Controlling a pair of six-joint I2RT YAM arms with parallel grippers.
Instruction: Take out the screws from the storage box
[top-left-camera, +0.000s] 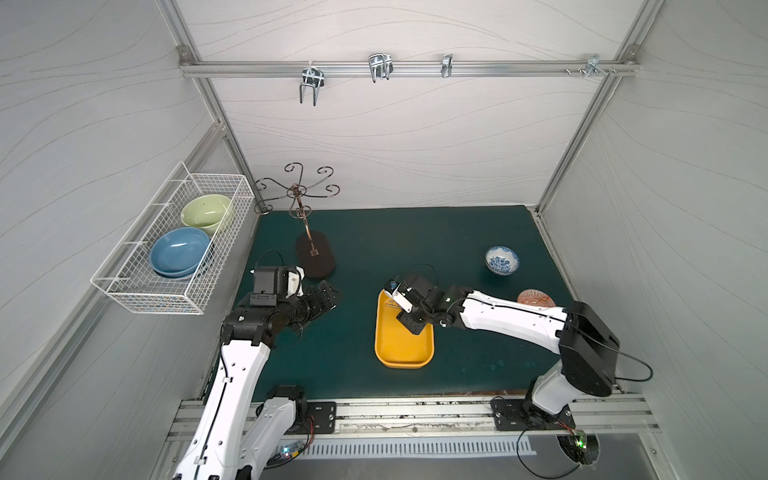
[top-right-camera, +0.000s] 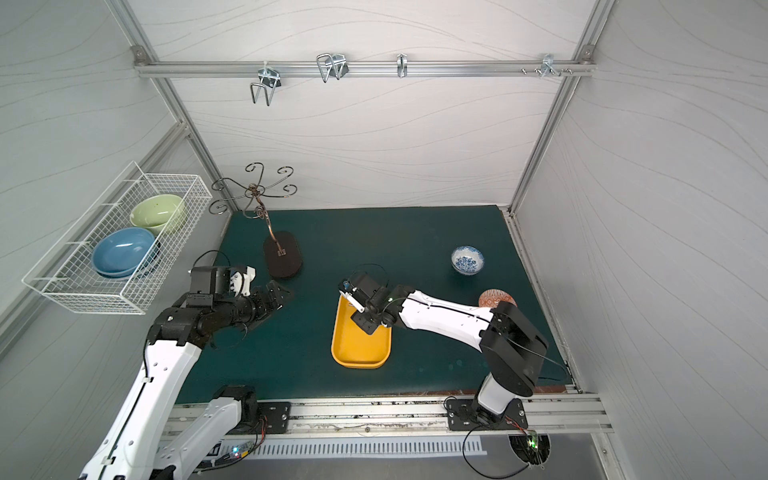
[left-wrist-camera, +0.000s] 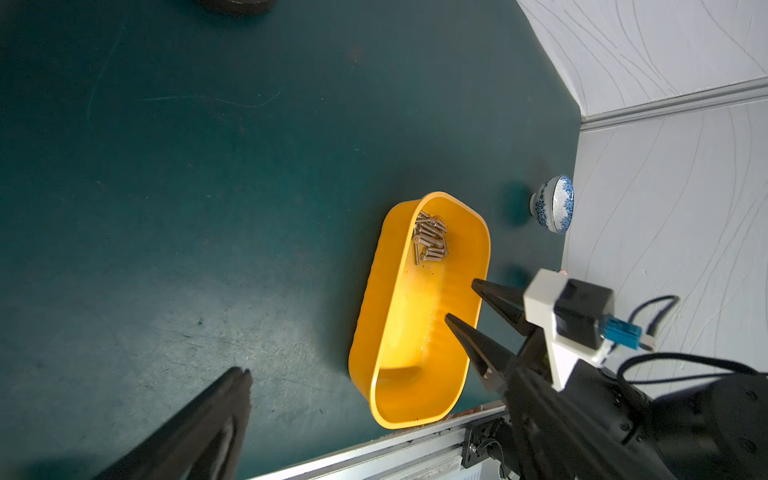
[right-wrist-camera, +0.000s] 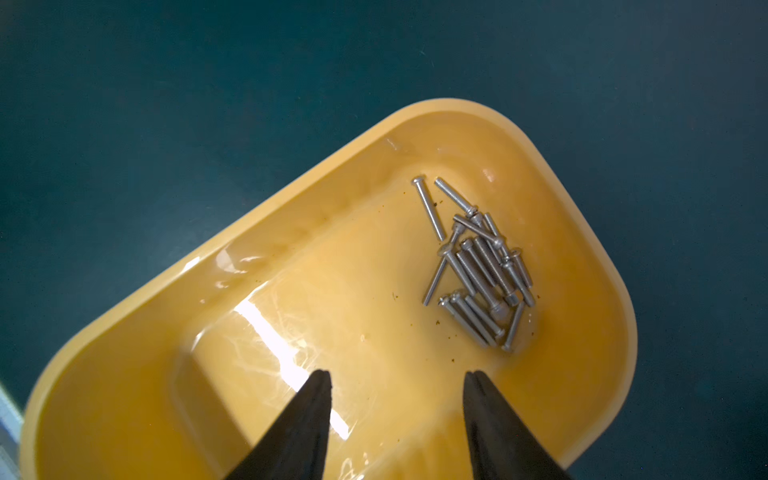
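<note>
A yellow storage box (top-left-camera: 404, 349) sits at the table's middle front, with a pile of silver screws (right-wrist-camera: 488, 272) at one end, clearest in the right wrist view. My right gripper is over the box, fingertips apart and nothing between them; the screws lie ahead of them. My left gripper hangs left of the box, open and empty, as its widely spread fingers show in its own wrist view.
Blue-white bowl (top-left-camera: 502, 260) at right rear; patterned reddish dish (top-left-camera: 534, 297) partly behind the right arm. A scrolled metal stand (top-left-camera: 316, 256) is at left rear. A wire basket (top-left-camera: 120, 288) with bowls hangs on the left wall.
</note>
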